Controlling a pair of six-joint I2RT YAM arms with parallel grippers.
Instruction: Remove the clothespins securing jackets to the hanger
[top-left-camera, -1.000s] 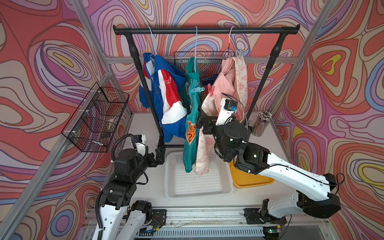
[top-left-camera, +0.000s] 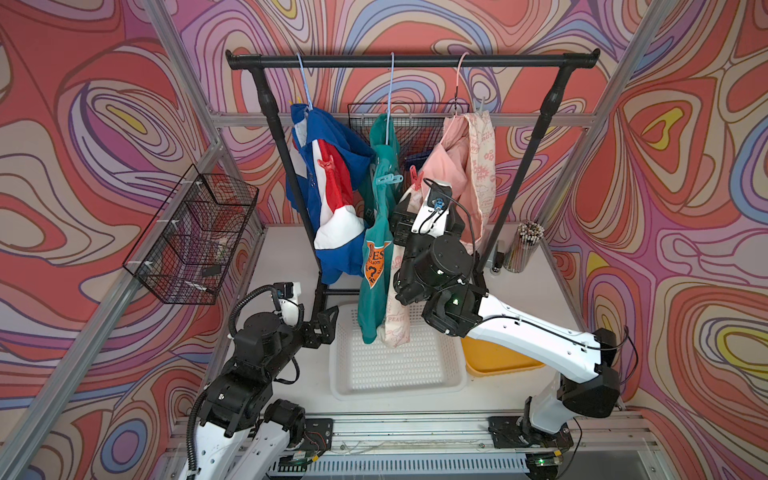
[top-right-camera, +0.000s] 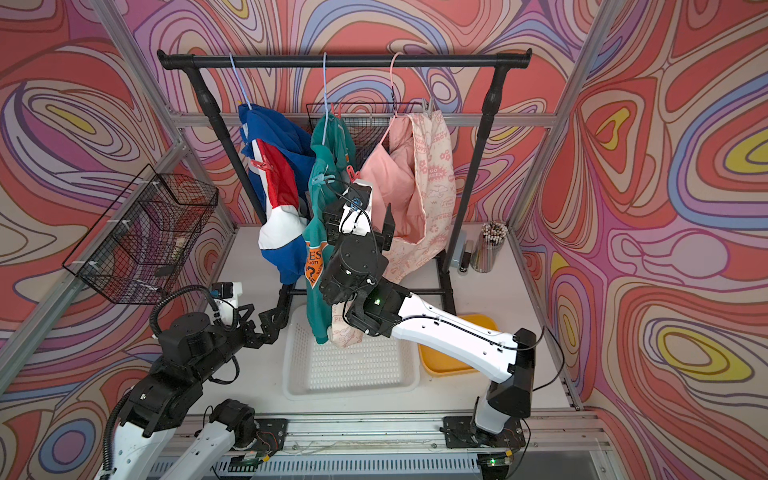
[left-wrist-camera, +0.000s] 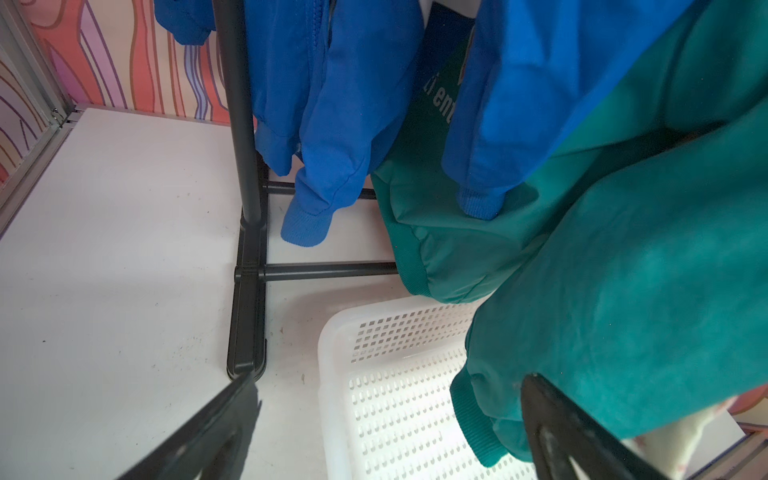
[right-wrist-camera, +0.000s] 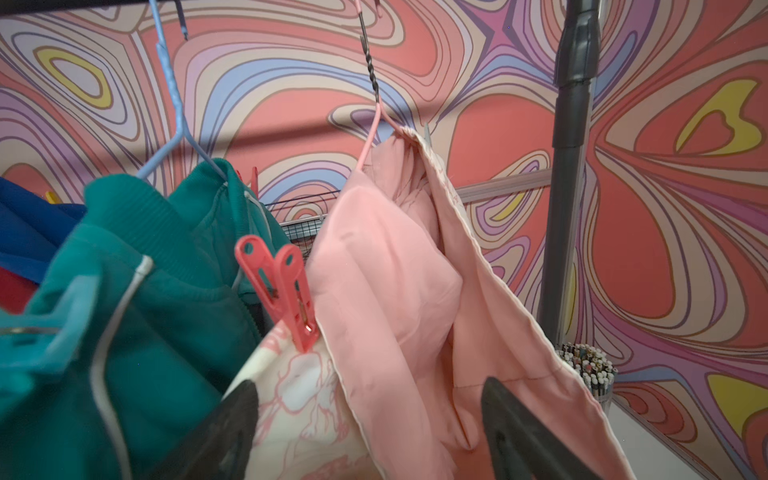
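A red clothespin is clipped on the pink jacket, at the edge of its printed lining. My right gripper stands open just below and in front of that pin, the jacket's fabric showing between its fingers. Clipped on the teal jacket is a light blue clothespin, blurred at the left of the right wrist view. Another red clothespin sits on the blue, red and white jacket. Low by the tray, my left gripper is open and empty, with the teal sleeve beyond it.
A white perforated tray lies beneath the jackets, and an orange tray stands right of it. The black rack's post rises right of the pink jacket. A wire basket hangs at left; the left tabletop is clear.
My right gripper has moved left and up, closer to the pink jacket's pin. The jackets have swung slightly left. My left gripper has shifted a little to the right.
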